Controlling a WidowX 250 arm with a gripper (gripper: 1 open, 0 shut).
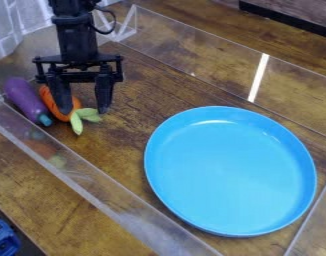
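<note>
My black gripper [76, 88] hangs at the upper left over a small cluster of toy vegetables. Under it lies an orange carrot [56, 101] with pale green leaves, and left of that a purple eggplant [24, 99]. The fingers are spread on either side above the carrot; whether anything is between them is hard to tell. A large blue plate [230, 170] lies on the wooden table [152, 60] to the right.
Clear acrylic walls edge the work area. A blue object [2, 238] sits at the bottom left corner. The middle and back of the table are bare.
</note>
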